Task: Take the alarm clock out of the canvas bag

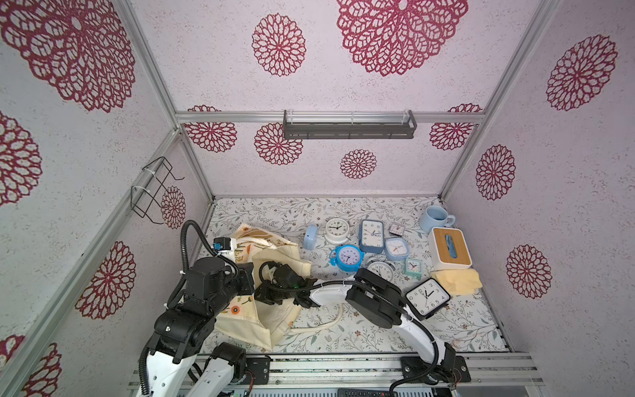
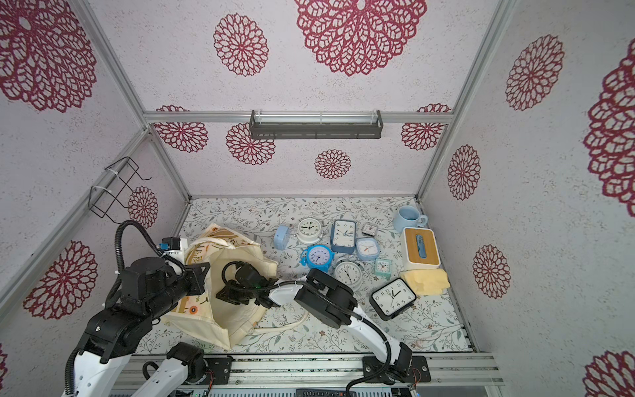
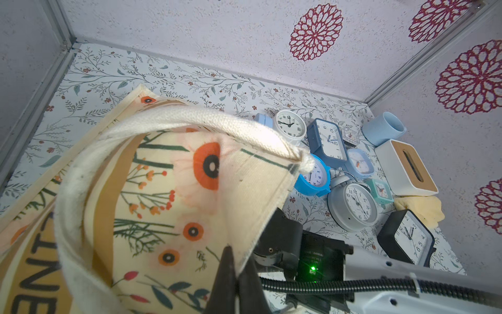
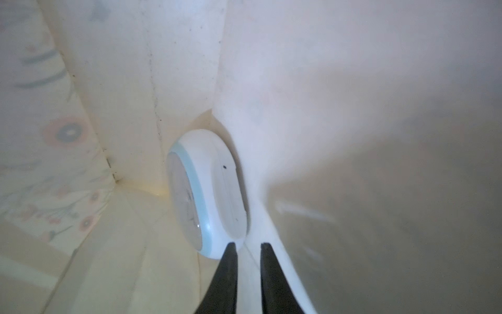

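Note:
The floral canvas bag (image 1: 277, 327) lies open at the left of the table. My left gripper is shut at its upper flap; whether fabric is between its fingers is unclear. My right gripper reaches inside the bag, its two dark fingertips a little apart, nothing visible between them. Just beyond them a white alarm clock (image 4: 222, 193) with a light blue rim rests on its side in a corner of the bag. In both top views the right gripper hides the bag's inside.
Several clocks, such as a black square clock (image 1: 426, 297) and a blue round clock (image 1: 348, 257), stand to the right. A tissue box (image 1: 449, 248), mug (image 1: 436, 218) and yellow cloth (image 1: 456, 283) line the right side. The back-left table is clear.

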